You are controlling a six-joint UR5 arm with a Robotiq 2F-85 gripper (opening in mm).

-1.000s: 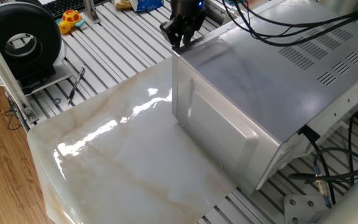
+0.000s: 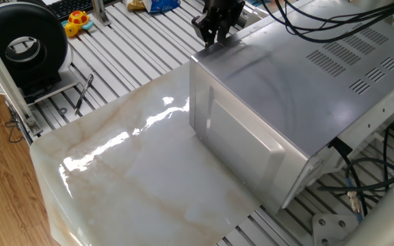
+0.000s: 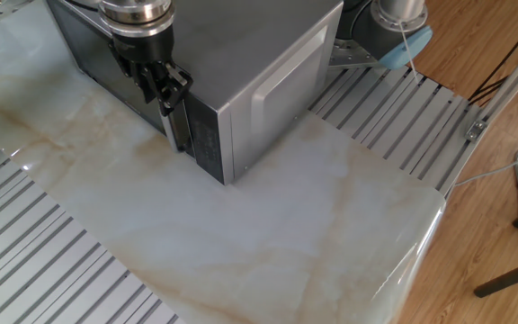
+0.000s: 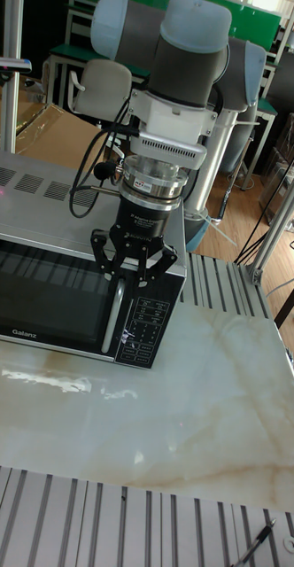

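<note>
A silver microwave (image 2: 299, 75) with a dark front stands on a marbled sheet, its door looking closed. Its upright door handle (image 4: 114, 316) runs beside the control panel (image 4: 143, 330). My gripper (image 4: 129, 278) points down at the handle's upper end, its fingers apart and nothing clearly pinched between them. From above, the gripper (image 3: 167, 101) is in front of the door, with the handle (image 3: 171, 130) reaching out below its fingers. Whether a finger touches the handle cannot be made out. In exterior view 1 the microwave's top edge partly hides the fingertips.
The glossy marbled sheet (image 3: 268, 234) is bare in front of and beside the microwave. Black cables (image 2: 334, 34) hang over its top. A toy (image 2: 78, 22), a pen (image 2: 84, 93) and a black ring-shaped object (image 2: 22, 44) lie at the table's far side.
In exterior view 1 my gripper has shifted right along the microwave's front edge. The hanging cables moved with the arm; the microwave has stayed put.
</note>
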